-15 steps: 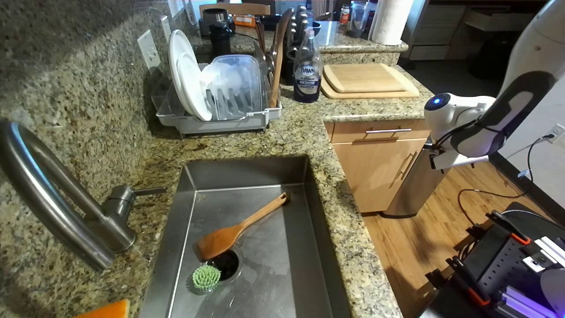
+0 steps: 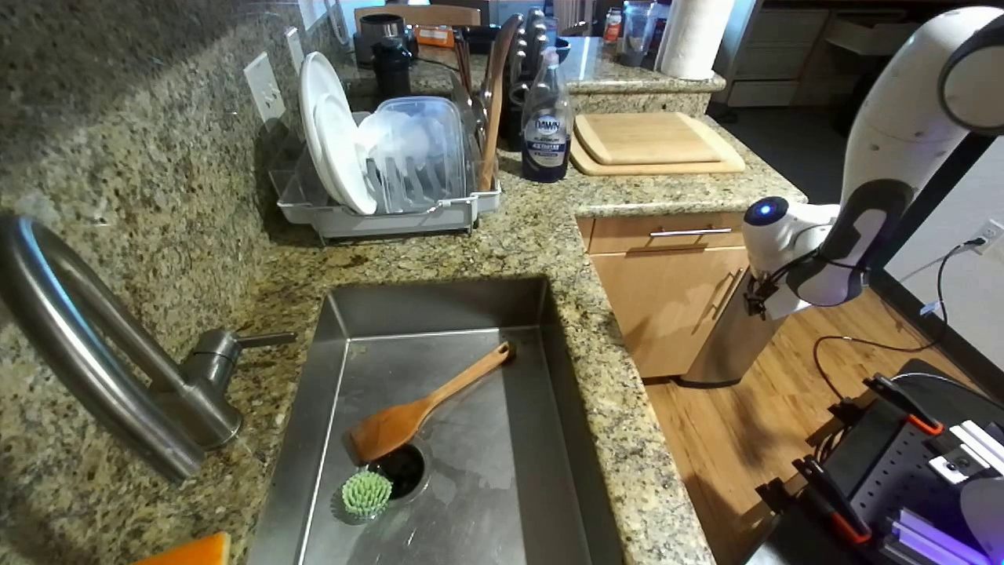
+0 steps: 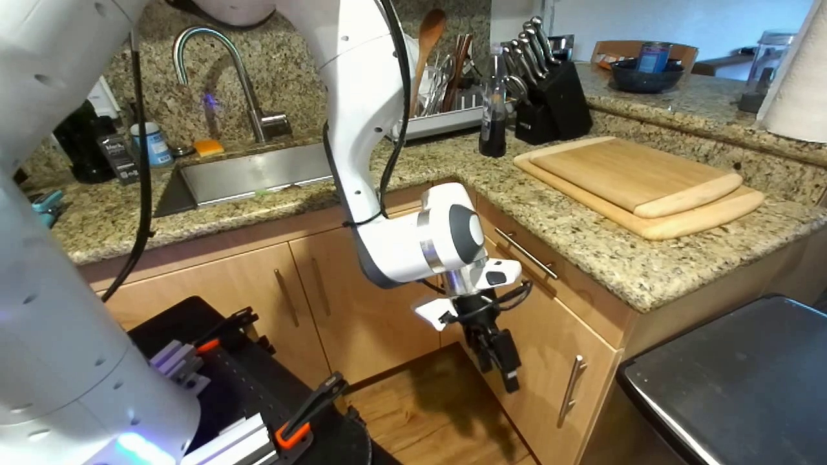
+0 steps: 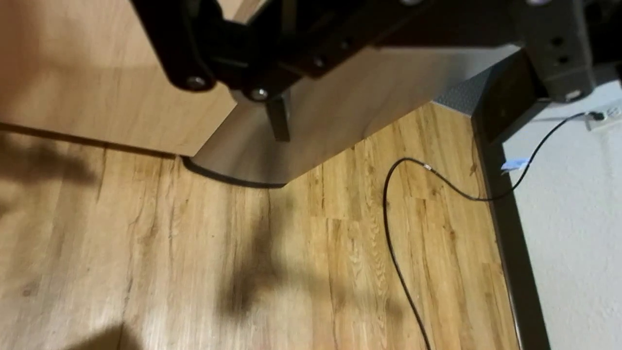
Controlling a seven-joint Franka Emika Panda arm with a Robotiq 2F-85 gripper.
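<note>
My gripper (image 3: 498, 373) hangs low in front of the light wood cabinets, below the counter edge, pointing down. Its dark fingers stand apart in the wrist view, open, with floor, steel bin, a cabinet and a white wall in sight beyond them. A wooden spatula (image 2: 428, 403) lies slantwise in the steel sink (image 2: 541, 442), its blade by the drain. Beside the drain sits a green scrub brush (image 2: 366, 493). These are well away from the gripper.
A drawer handle (image 3: 525, 253) and a door handle (image 3: 571, 391) stick out near the arm. The steel bin (image 3: 736, 372) stands to the right. On the counter are cutting boards (image 2: 659, 141), a soap bottle (image 2: 547, 122) and a dish rack (image 2: 395, 221). A black cable (image 4: 391, 233) crosses the floor.
In exterior view 1 the arm and its wrist have shifted left, closer to the cabinets, and the wrist has tilted. The spatula, brush and counter items have not moved.
</note>
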